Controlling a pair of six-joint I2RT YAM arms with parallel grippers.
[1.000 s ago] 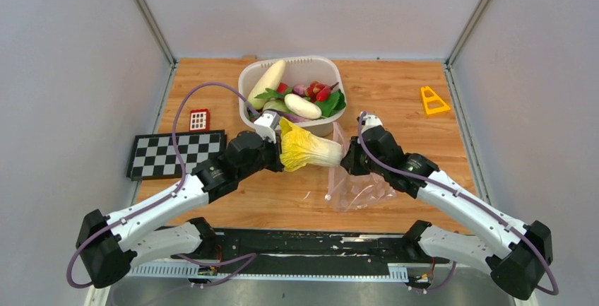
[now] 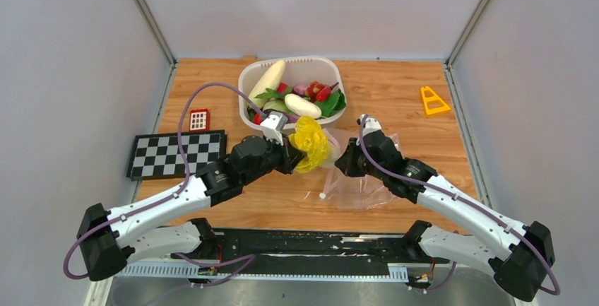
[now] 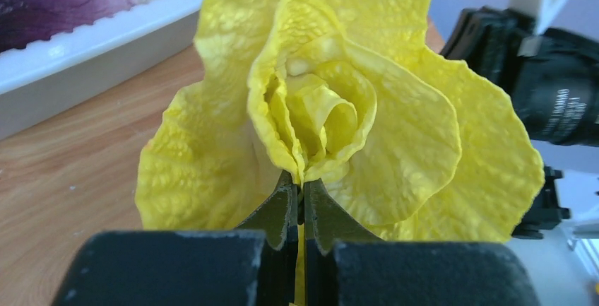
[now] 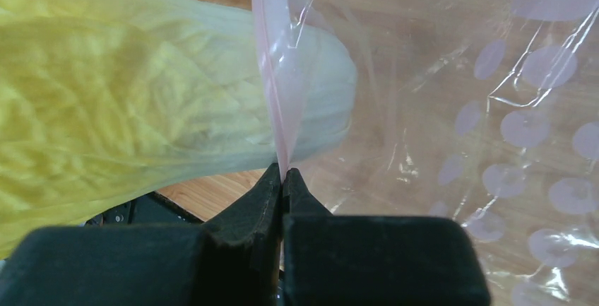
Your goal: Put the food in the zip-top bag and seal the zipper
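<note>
A yellow toy cabbage [image 2: 309,145] with a white base hangs between my two arms. My left gripper is shut on its leafy yellow end [image 3: 311,94], pinching a leaf edge. In the right wrist view the cabbage's white base [image 4: 318,87] lies past the clear zip bag's rim [image 4: 272,73] and shows through the plastic; the leaves stay outside. My right gripper is shut on that thin rim. The clear bag [image 2: 357,186] trails below it over the table, with a small white zipper slider [image 2: 322,196] at its left edge.
Behind my left gripper stands a white basket [image 2: 248,83] full of toy vegetables, its front wall near the leaves. A checkered board [image 2: 173,155] and a red-and-white keypad-like item [image 2: 199,120] lie left. A yellow triangular piece [image 2: 434,101] sits far right, with bare table around it.
My left gripper has moved right with the cabbage, whose base now sits at the bag's mouth. The right arm has shifted only slightly.
</note>
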